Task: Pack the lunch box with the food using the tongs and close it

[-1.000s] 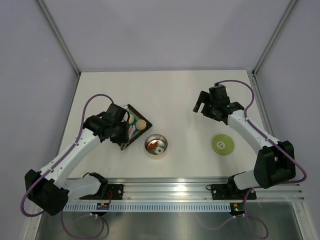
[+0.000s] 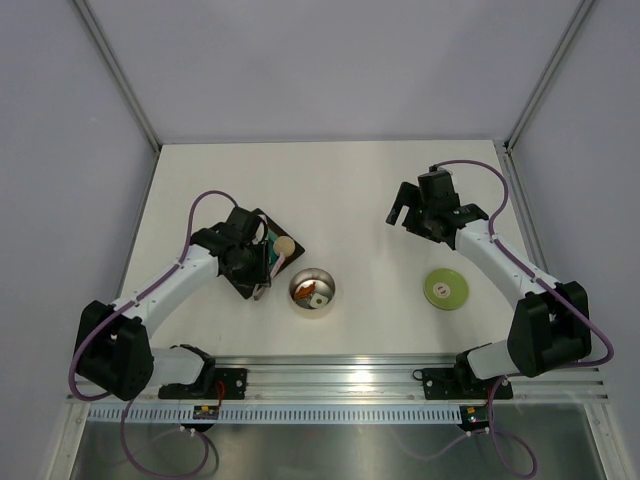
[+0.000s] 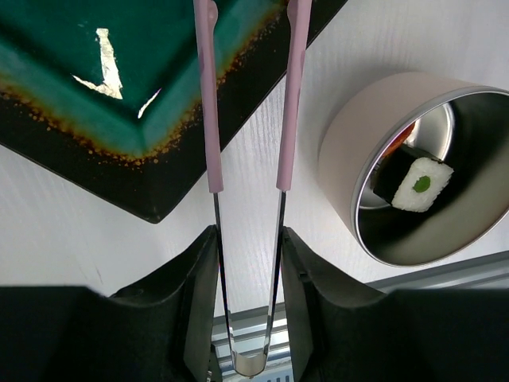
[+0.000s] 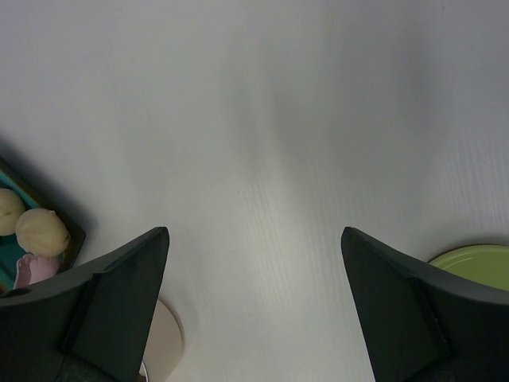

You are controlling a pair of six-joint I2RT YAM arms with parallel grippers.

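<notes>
My left gripper holds pink-tipped tongs [image 3: 211, 127], their two arms apart over the edge of a dark tray [image 3: 159, 183] with a teal inside. In the top view round buns [image 2: 284, 245] sit in that tray; the right wrist view also shows buns [image 4: 41, 232] and something pink. A steel bowl [image 3: 342, 175] beside the tray holds a rice piece [image 3: 421, 185] with a green leaf and something orange-red. My right gripper hangs open above bare table, with nothing between its fingers.
A green round lid or plate [image 2: 446, 300] lies at the right of the table [image 2: 360, 180]. The middle and back of the table are clear. A metal rail [image 2: 330, 365] runs along the front edge.
My left arm has risen at the elbow and shifted slightly right, the tongs now showing over the tray's near right edge. The right arm has stayed still.
</notes>
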